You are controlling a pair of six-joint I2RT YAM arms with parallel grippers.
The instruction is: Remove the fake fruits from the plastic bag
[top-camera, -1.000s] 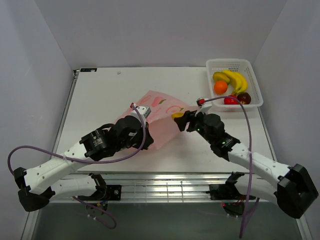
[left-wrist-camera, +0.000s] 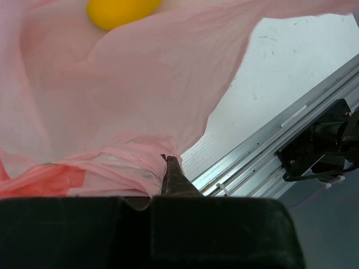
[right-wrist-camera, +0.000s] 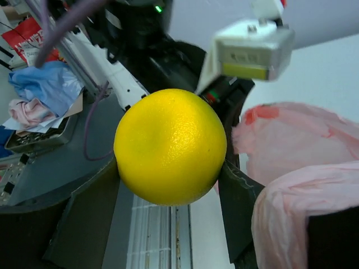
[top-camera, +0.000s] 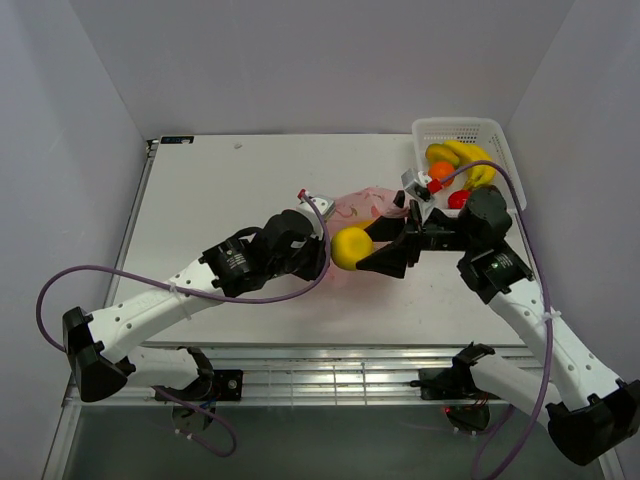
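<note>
A yellow round fruit [right-wrist-camera: 169, 145] is between the fingers of my right gripper [top-camera: 370, 250], held just outside the pink plastic bag [top-camera: 360, 205]. My left gripper [top-camera: 312, 265] is shut on the bag's gathered pink film, seen at the bottom of the left wrist view. Inside the bag [left-wrist-camera: 140, 78], another yellow fruit [left-wrist-camera: 120, 11] shows at the top of that view. In the right wrist view, the bag's film also drapes beside my right gripper.
A white basket [top-camera: 425, 130] at the back right holds bananas, an orange [top-camera: 441, 171], a red fruit and other fruit. The table's left part is clear; its metal front rail runs below both arms.
My left gripper has moved right with the bag. The right gripper has shifted, and a yellow fruit that was at the bag's opening now sits between its fingers, outside the bag.
</note>
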